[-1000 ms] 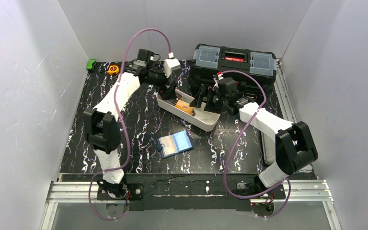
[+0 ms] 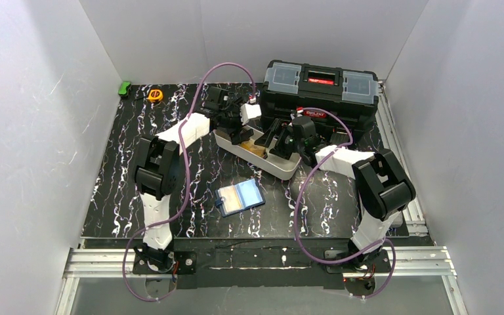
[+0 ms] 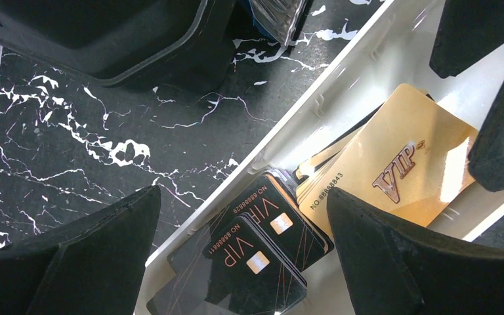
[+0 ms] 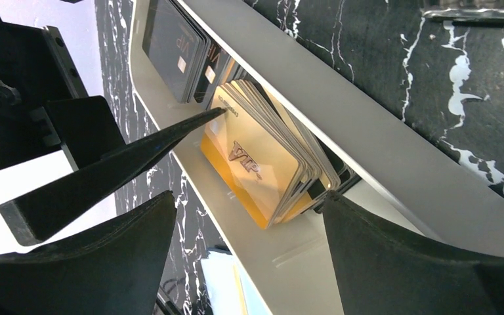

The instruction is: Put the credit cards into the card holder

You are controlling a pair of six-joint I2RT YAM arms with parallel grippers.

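Note:
Gold VIP cards point(image 3: 380, 170) stand stacked and leaning in the white tray point(image 2: 249, 157), beside black VIP cards point(image 3: 249, 256). My left gripper is open over the black cards, its fingers either side of them, nothing visibly gripped. My right gripper hangs over the tray beside the gold stack, fingers apart, nothing between them gripped. An open blue card holder point(image 2: 239, 195) lies on the table in front of the tray.
A large black toolbox point(image 2: 319, 95) stands behind the tray on the right. A green object point(image 2: 124, 88) and an orange one point(image 2: 155, 96) lie back left. The table's front left is clear.
My left gripper has moved right and down, over the tray. The right arm has shifted slightly, its elbow moving left.

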